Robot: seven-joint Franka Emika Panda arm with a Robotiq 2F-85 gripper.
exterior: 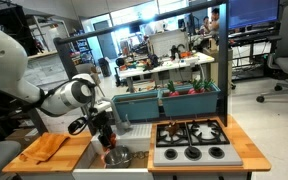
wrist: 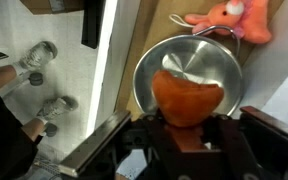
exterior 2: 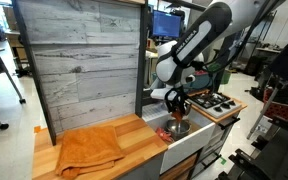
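Note:
My gripper is shut on an orange-brown object [wrist: 187, 98], whose exact kind I cannot tell. In the wrist view the object covers part of a round metal bowl [wrist: 204, 57]. Exterior view 2 has the gripper [exterior 2: 172, 118] pointing down over this bowl [exterior 2: 176, 129], inside a white-walled open compartment. The gripper [exterior: 108, 144] also stands above the bowl [exterior: 120, 157] in exterior view 1. Whether the held object touches the bowl cannot be told.
An orange plush toy [wrist: 242, 16] lies beside the bowl. An orange cloth [exterior 2: 89, 147] rests on the wooden counter left of the compartment. To the right sits a stove top [exterior: 193, 145]; a blue bin [exterior: 137, 108] stands behind.

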